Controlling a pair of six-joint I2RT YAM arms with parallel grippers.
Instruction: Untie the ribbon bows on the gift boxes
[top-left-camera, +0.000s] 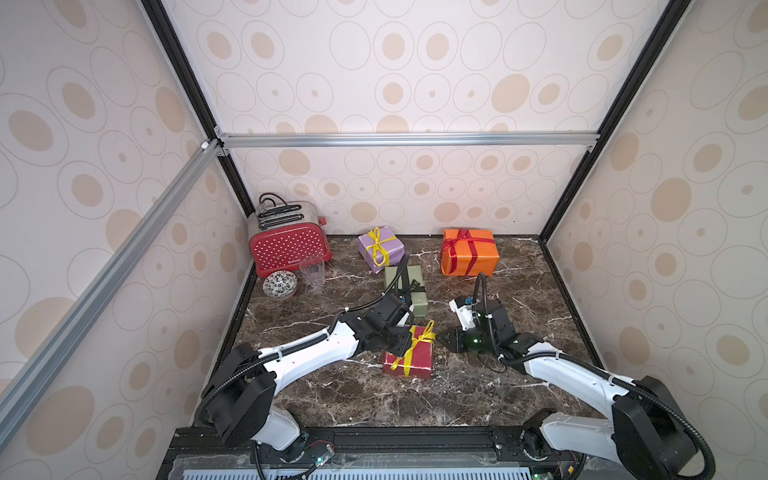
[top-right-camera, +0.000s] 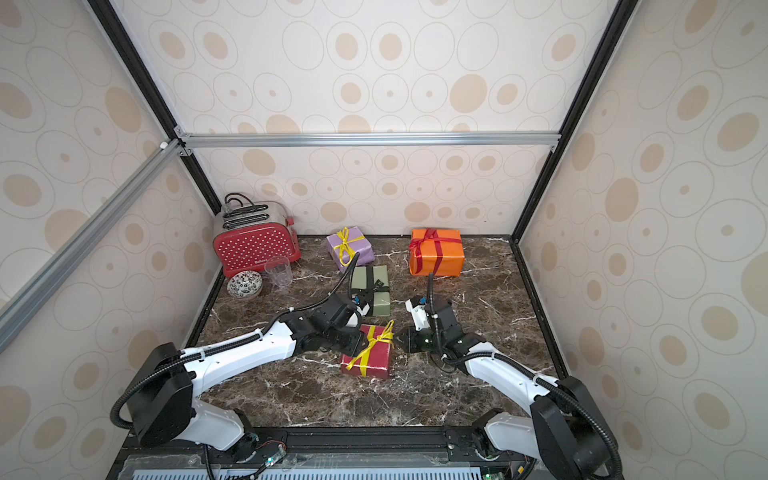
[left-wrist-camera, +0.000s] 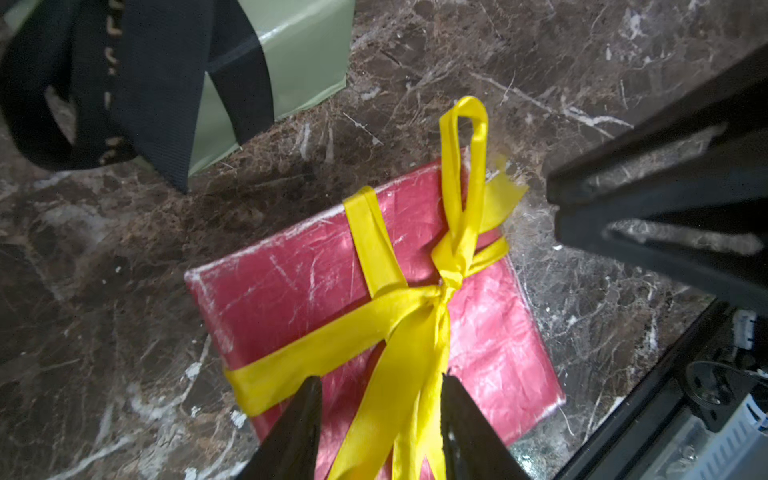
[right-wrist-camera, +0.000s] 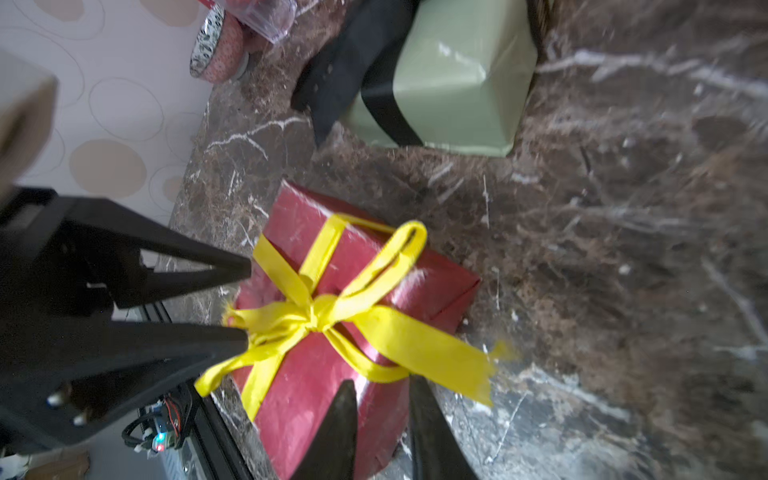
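Note:
The red gift box (top-left-camera: 420, 366) lies at the front middle, its yellow ribbon bow (right-wrist-camera: 320, 313) tied across the top. In the left wrist view a loop of that yellow ribbon (left-wrist-camera: 464, 212) stands up. My left gripper hovers over the box's left side, part open, its fingertips on either side of the ribbon tails in view; contact cannot be judged. To the right of the box is my right gripper, fingers a little apart, with nothing seen held. Behind stand the green box (top-right-camera: 381, 300) with a black ribbon, a purple box (top-left-camera: 389, 249) and an orange box (top-left-camera: 460, 260).
A red toaster (top-left-camera: 288, 244), a clear cup (top-left-camera: 312, 272) and a patterned bowl (top-left-camera: 280, 284) occupy the back left corner. Marble tabletop is free at the right and in front of the red box. Both arms sit close together around that box.

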